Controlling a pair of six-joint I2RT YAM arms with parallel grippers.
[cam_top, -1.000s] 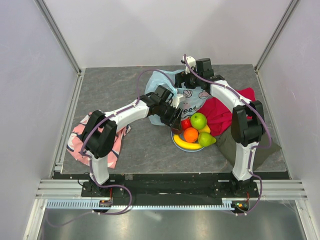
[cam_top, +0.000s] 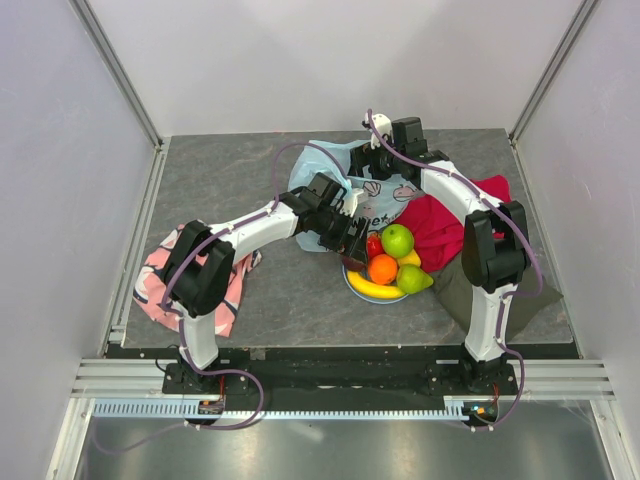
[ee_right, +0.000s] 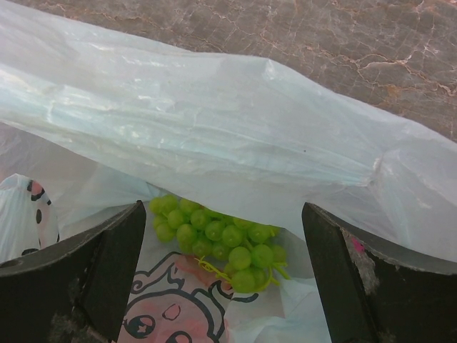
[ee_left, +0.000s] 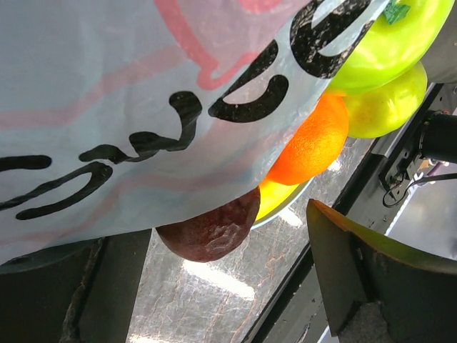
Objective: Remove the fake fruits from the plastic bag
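A translucent printed plastic bag [cam_top: 310, 170] lies at the table's back centre. My right gripper is open at its mouth, with green grapes [ee_right: 214, 232] lying inside the bag between and beyond the fingers. My left gripper is open over a dark round fruit [ee_left: 211, 229] at the edge of a plate [cam_top: 372, 298], the bag's side hanging above the fruit. The plate also holds an orange [cam_top: 382, 269], a banana [cam_top: 372, 288], a green apple [cam_top: 397, 240], a pear [cam_top: 414, 279] and a red fruit [cam_top: 372, 246].
A pink cloth [cam_top: 175, 290] lies on the left, a red cloth [cam_top: 440, 230] and an olive cushion [cam_top: 520, 310] on the right. The table is clear at the back left and front centre.
My left gripper's fingers look slightly wider apart over the dark fruit than before. My right arm stays where it was.
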